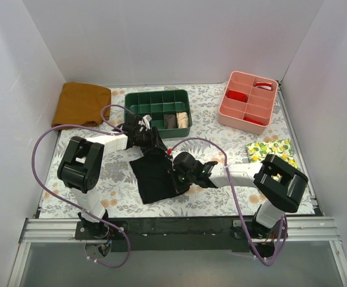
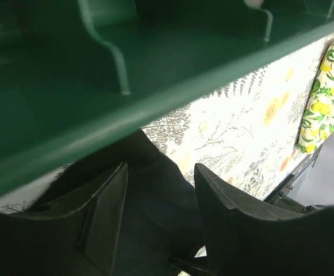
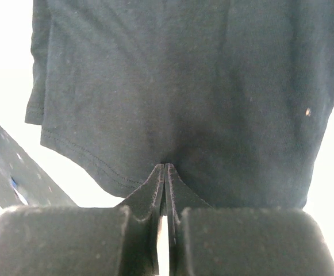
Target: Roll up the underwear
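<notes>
Black underwear [image 1: 152, 179] lies spread on the patterned tablecloth in front of the green box. At its far edge, close against the box, my left gripper has its fingers apart, with the dark cloth beneath and between them. My right gripper is over the near right part of the underwear, its fingertips together and pressed on a pinch of the cloth. In the right wrist view a stitched hem [image 3: 92, 158] runs along the fabric's edge. The underwear's far end is partly hidden under the left gripper in the top view.
The green divided box [image 1: 138, 98] holds rolled dark and beige items and stands right by the left gripper. A pink box [image 1: 230, 116] with red items is at the back right. A brown cloth [image 1: 80, 107] and a lemon-print cloth [image 1: 263, 149] lie at the sides.
</notes>
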